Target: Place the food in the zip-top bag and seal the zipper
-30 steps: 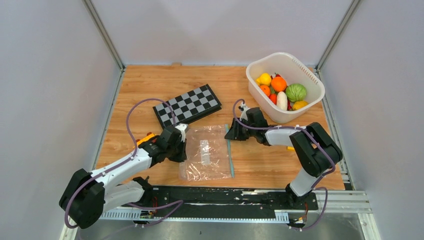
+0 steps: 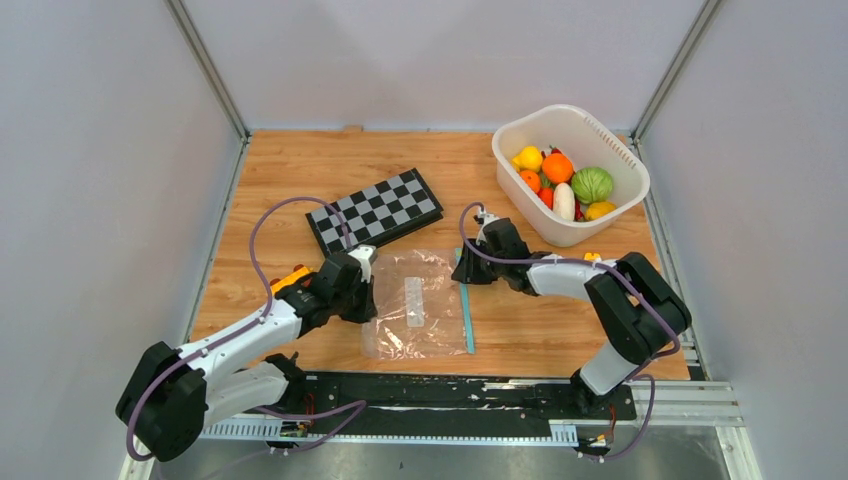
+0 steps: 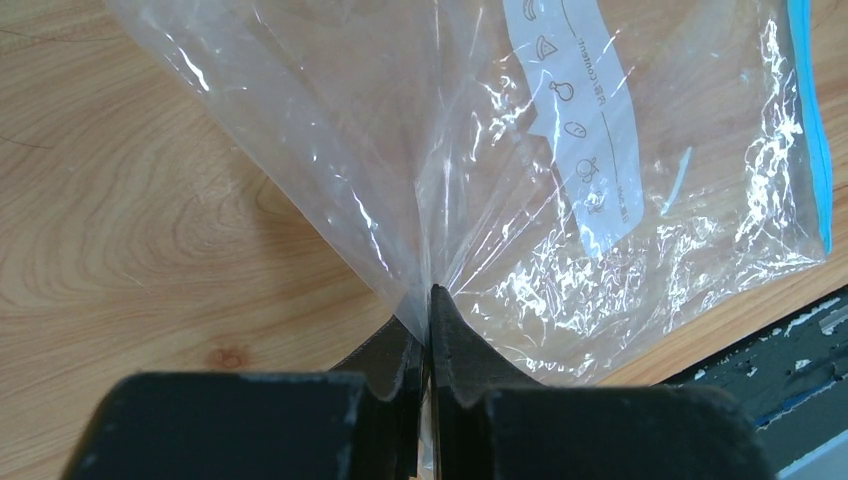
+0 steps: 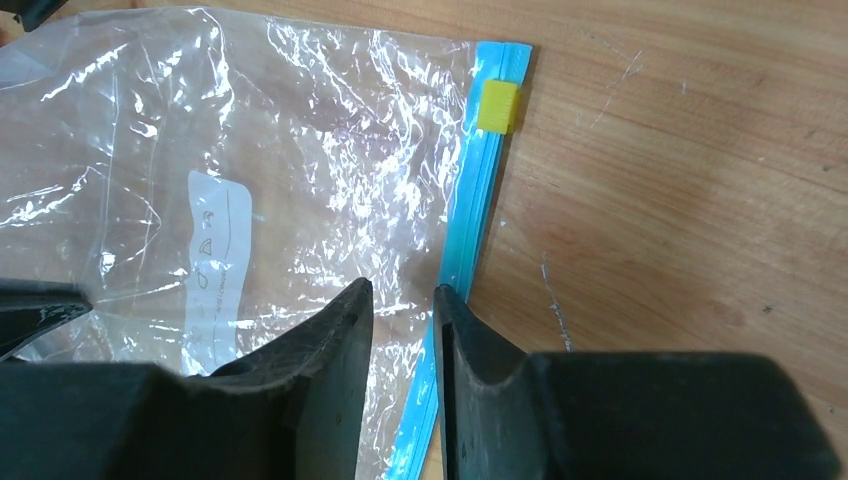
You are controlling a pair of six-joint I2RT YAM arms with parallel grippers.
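A clear zip top bag (image 2: pixel 440 315) lies flat on the wooden table, empty as far as I see. Its blue zipper strip (image 4: pixel 465 210) runs along the right side, with a yellow slider (image 4: pixel 498 106) close to one end. My left gripper is shut on the bag's left side, the film gathered into folds between its fingers. Over the zipper strip stands my right gripper, its fingers parted to either side of the strip. Fruit and vegetables, among them an orange (image 2: pixel 557 168) and a green cabbage (image 2: pixel 592 185), sit in a white basket (image 2: pixel 625 205).
A folded checkerboard (image 2: pixel 385 213) lies behind the bag. Something orange (image 2: pixel 293 279) is partly covered by the left arm. A dark rail (image 2: pixel 440 390) borders the table's front edge. Bare wood lies to the bag's right in front.
The bag and its zipper strip have shifted slightly to the right. My right gripper has moved a little to the right too. The left gripper keeps its hold on the film.
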